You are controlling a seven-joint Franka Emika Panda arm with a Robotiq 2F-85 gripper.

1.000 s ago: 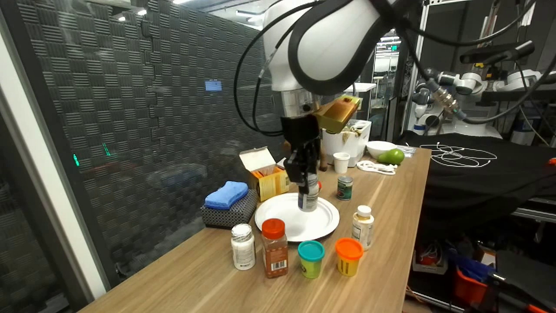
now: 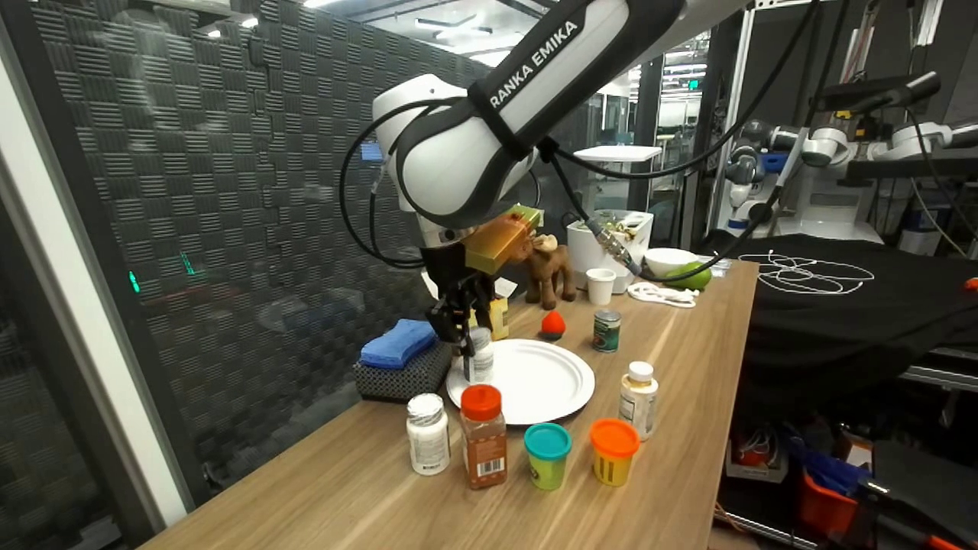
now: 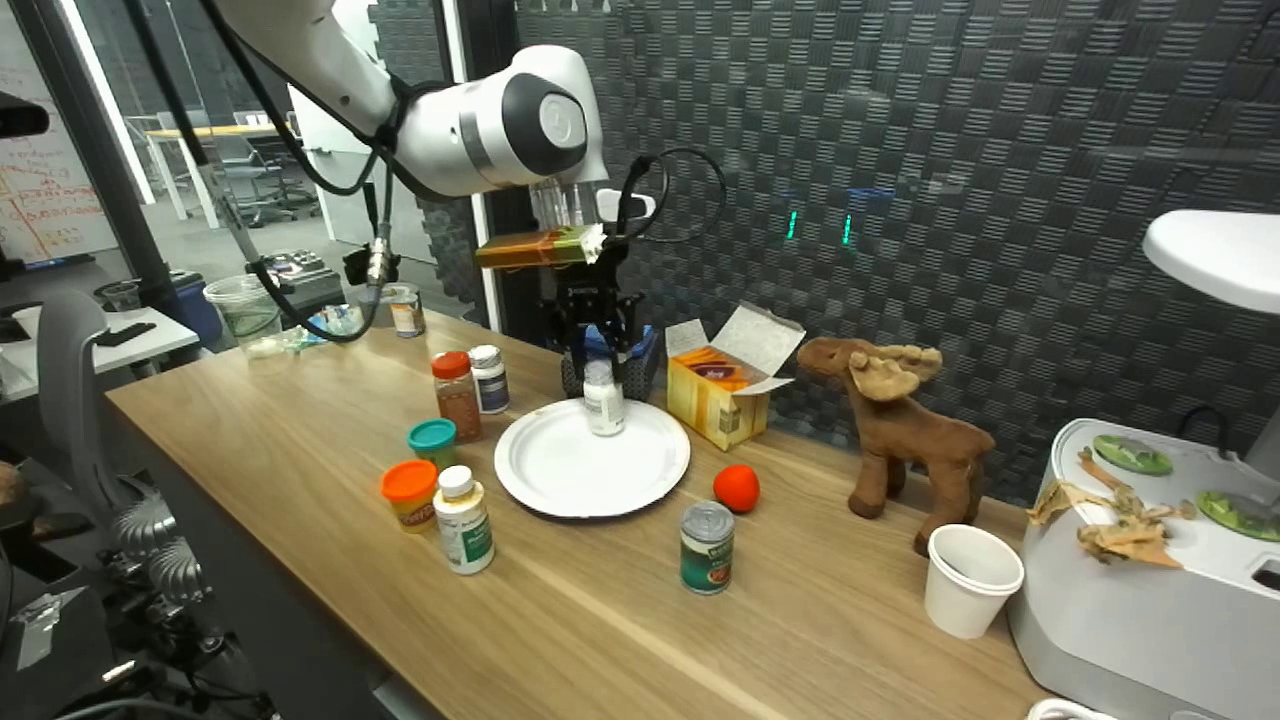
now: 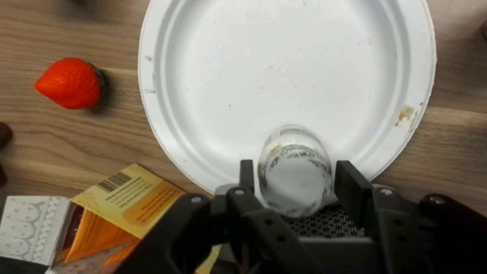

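A white-capped bottle (image 4: 295, 189) stands upright on the white plate (image 4: 274, 59), toward the side near the woven box. In the wrist view my gripper straddles the bottle's top. A narrow gap shows between the bottle and each of the fingers (image 4: 247, 174), so the fingers are open around it. From exterior view 2, the gripper (image 3: 601, 350) points down over the same bottle (image 3: 603, 406), at the plate's far edge. Exterior view 1 has the bottle (image 2: 479, 359) partly covered by the dark fingers.
A blue cloth (image 2: 399, 344) lies on the woven box (image 2: 403, 377) beside the plate. Close by are an open yellow carton (image 3: 717, 402), a strawberry (image 4: 70, 83) and a green can (image 3: 707, 548). Several bottles and tubs, including a red-capped jar (image 2: 483, 435), line the plate's other side.
The arm and bottle have shifted left in exterior view 1, from over the plate's right half to its left edge. The bottle has come down onto the plate, and the fingers have parted from it.
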